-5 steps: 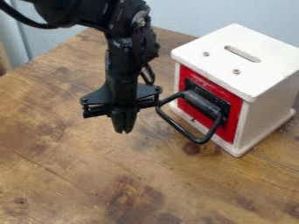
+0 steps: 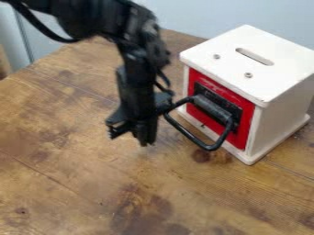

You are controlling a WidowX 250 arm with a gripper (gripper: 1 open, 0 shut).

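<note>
My black gripper (image 2: 145, 136) hangs above the wooden table, left of a white toy oven (image 2: 245, 64) with a red front (image 2: 241, 136). Its fingers look closed with nothing visible between them, though motion blurs them. A black bent handle (image 2: 203, 140) sticks out from the oven's dark front toward the gripper, which is close beside it; whether they touch is unclear.
The wooden table (image 2: 61, 165) is bare to the left and in front. A pale wall stands behind at the top left, and the oven takes up the back right.
The arm has moved slightly right toward the oven and down, now blurred. The oven looks unchanged.
</note>
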